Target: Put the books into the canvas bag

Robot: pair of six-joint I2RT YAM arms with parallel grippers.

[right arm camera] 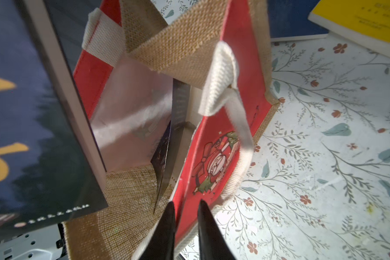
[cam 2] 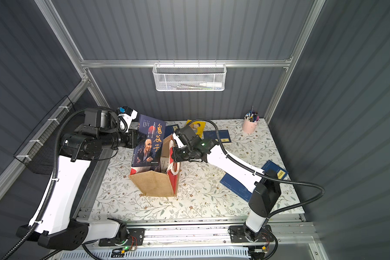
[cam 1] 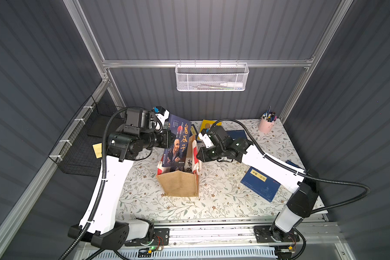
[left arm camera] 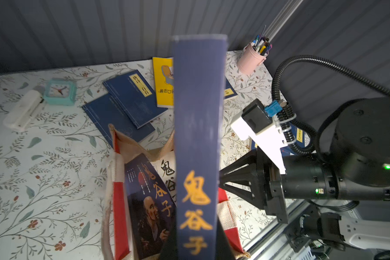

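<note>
A dark blue book (cam 1: 176,145) with gold characters stands upright in my left gripper (cam 1: 170,138), which is shut on it. Its lower end is at the mouth of the canvas bag (cam 1: 178,184); its spine (left arm camera: 198,130) faces the left wrist camera. Inside the bag are a similar book (left arm camera: 147,208) and a pale-covered one. At the bag's right rim is my right gripper, part open, with the red wall (right arm camera: 229,160) of the bag running between its fingers. Blue books (left arm camera: 132,99) and a yellow book (left arm camera: 162,82) lie behind the bag. Another blue book (cam 1: 260,184) lies at the right.
A pink pen cup (cam 1: 266,125) stands at the back right. In the left wrist view, a teal clock (left arm camera: 59,92) and a white case (left arm camera: 23,110) sit at the back left. A wire basket (cam 1: 80,151) borders the left side. Front table space is clear.
</note>
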